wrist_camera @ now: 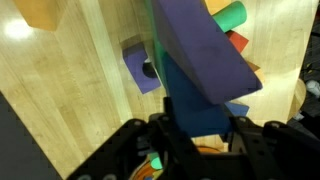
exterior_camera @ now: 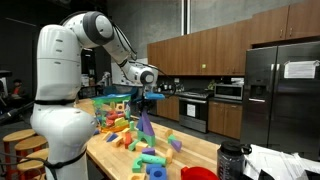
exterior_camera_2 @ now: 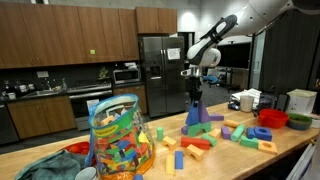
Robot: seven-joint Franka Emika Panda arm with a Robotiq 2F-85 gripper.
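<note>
A tall purple wedge-shaped block (exterior_camera: 147,126) stands over the pile of toy blocks on the table, its narrow end up at my gripper (exterior_camera: 143,106). Seen from the other side, the gripper (exterior_camera_2: 194,100) points down at the top of the purple block (exterior_camera_2: 194,117). The wrist view has the purple block (wrist_camera: 208,48) running up to the fingers, with a dark blue face (wrist_camera: 185,92) alongside. My gripper is shut on this piece; the exact contact is in shadow. Whether its lower end touches the blocks beneath cannot be told.
Several coloured blocks lie around it, among them a green cylinder (wrist_camera: 230,16) and a small purple block (wrist_camera: 141,68). A clear bag of blocks (exterior_camera_2: 122,140), a red bowl (exterior_camera_2: 271,118) and a black canister (exterior_camera: 231,160) also stand on the table.
</note>
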